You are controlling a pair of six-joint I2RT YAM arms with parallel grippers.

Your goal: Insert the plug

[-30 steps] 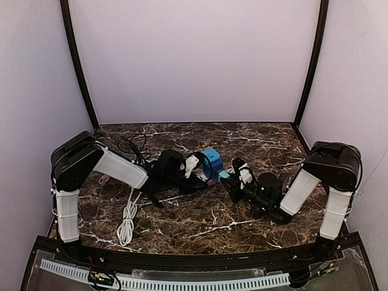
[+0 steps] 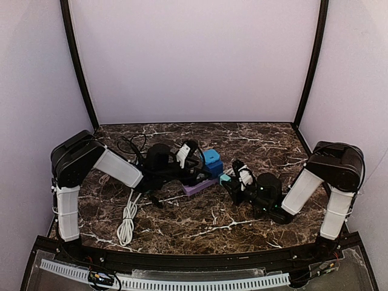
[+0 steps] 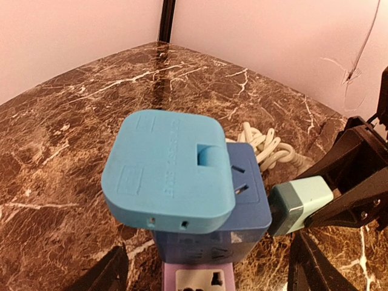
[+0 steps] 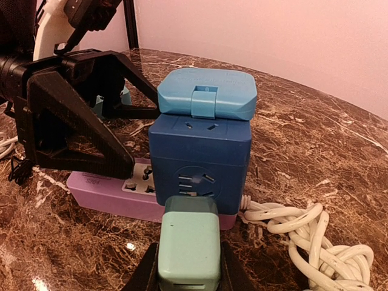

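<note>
A mint-green plug [image 4: 189, 248] is held by my right gripper [image 2: 227, 182], its front end up against the socket face of a dark blue cube adapter [image 4: 200, 159]; how deep its pins sit is hidden. The cube stands on a lilac power strip [image 4: 115, 197], with a light blue plug [image 3: 170, 163] on top of it. My left gripper is open beside the cube, its fingers [image 4: 91, 130] apart with nothing between them.
White cable [image 4: 315, 233] lies bundled beyond the strip's right end. Another white cable coil [image 2: 126, 224] rests at the front left. Marble tabletop is clear at the front middle and along the back.
My left gripper has drawn back to the left from the cube, uncovering the lilac strip. The right arm has hardly moved, its plug still at the cube.
</note>
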